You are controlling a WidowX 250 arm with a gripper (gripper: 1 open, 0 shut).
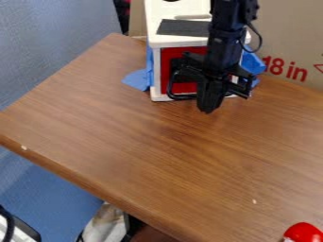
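My black gripper (210,95) hangs at the upper middle, in front of a white box (165,30) with a red front panel (178,60) and blue tape (135,77) at its sides. The gripper and the box's black handle hide part of the red panel. Whether its fingers are open or shut is hard to tell from this view.
A wooden table (151,161) fills most of the view, clear in the middle and front. A red object (301,233) sits at the bottom right corner. A cardboard panel (293,47) stands behind on the right, and blue padded surfaces (51,38) lie to the left.
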